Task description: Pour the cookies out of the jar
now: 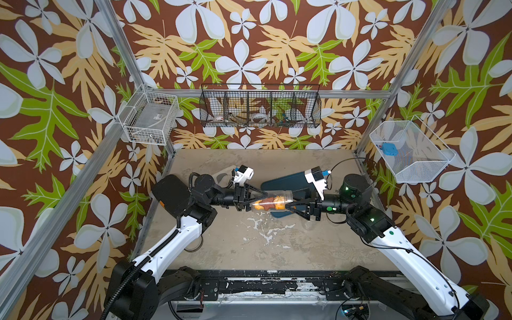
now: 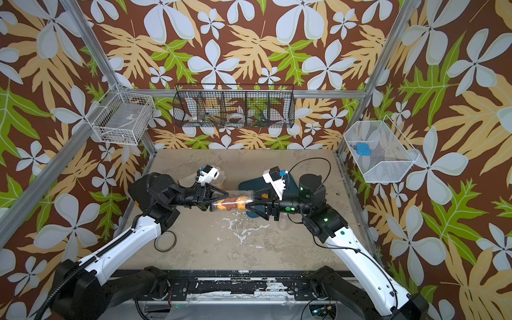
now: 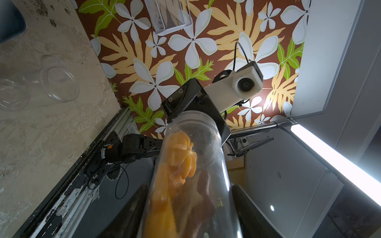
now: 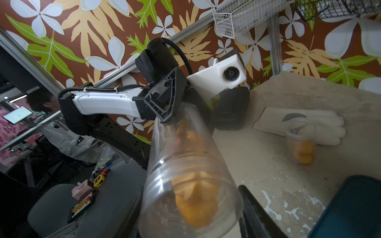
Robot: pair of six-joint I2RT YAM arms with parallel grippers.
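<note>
A clear plastic jar [image 1: 272, 200] with orange and brown cookies inside lies on its side in the air between my two grippers. My left gripper [image 1: 252, 200] is shut on its left end, and its fingers flank the jar [image 3: 190, 186] in the left wrist view. My right gripper [image 1: 299, 207] has its fingers around the ridged right end. In the right wrist view the jar [image 4: 190, 190] fills the space between the fingers; whether they press on it is unclear. Orange cookies [image 4: 196, 198] lie near that end, inside the jar.
Below and behind the jar lies a dark teal tray [image 4: 349, 210]. A clear cup [image 4: 300, 138] with orange pieces stands by a white glove [image 4: 273, 119]. A clear empty container rests on the table. The front of the table is bare.
</note>
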